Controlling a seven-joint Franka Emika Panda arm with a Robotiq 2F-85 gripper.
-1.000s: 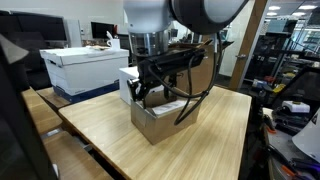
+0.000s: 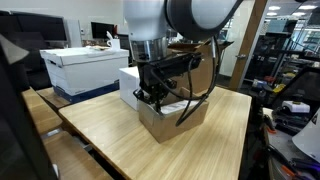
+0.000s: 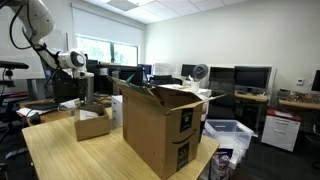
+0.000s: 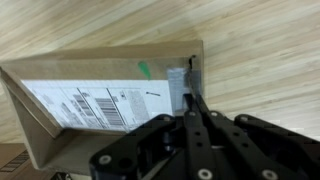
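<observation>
An open brown cardboard box stands on the wooden table, its near wall facing the camera in exterior view 1. In the wrist view, a white labelled item with barcodes lies inside the box. My gripper is shut at the box's end wall, near a corner with a strip of clear tape. Exterior view 1 puts the gripper at the box's left rim, pointing down. Whether the thin cardboard edge is between its fingertips cannot be made out.
A large brown carton with raised flaps occupies the table's other end. White storage boxes stand behind the work area. Bare tabletop lies left of the small box.
The small box has shifted slightly to the right and nearer the camera in exterior view 1. My gripper has moved the same way, staying at its left rim.
</observation>
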